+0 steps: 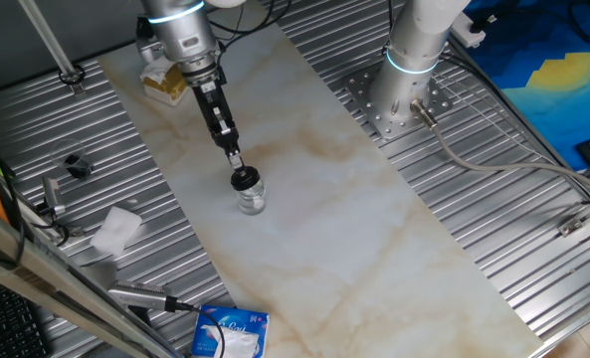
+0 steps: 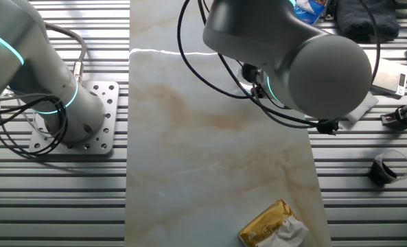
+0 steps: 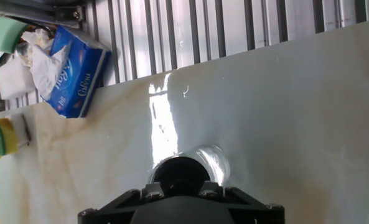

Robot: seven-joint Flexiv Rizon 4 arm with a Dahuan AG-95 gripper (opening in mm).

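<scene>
A clear glass jar (image 1: 252, 200) with a black lid (image 1: 245, 180) stands upright on the marble-patterned board. My gripper (image 1: 237, 162) comes down from above, its tip at the top of the lid. In the wrist view, the black lid (image 3: 180, 172) lies just beyond my gripper, and the jar's glass side (image 3: 216, 163) shows to the right of the lid. Dark parts blend together there, so whether the fingers clasp the lid cannot be made out. The arm partly hides both jar and gripper in exterior view 2.
A blue tissue pack (image 1: 231, 331) sits at the board's near left corner, and a gold tissue pack (image 1: 163, 82) at its far end. Sponges (image 3: 9, 137) show at the wrist view's left. My arm's base (image 1: 399, 99) stands right of the board, whose middle is clear except for the jar.
</scene>
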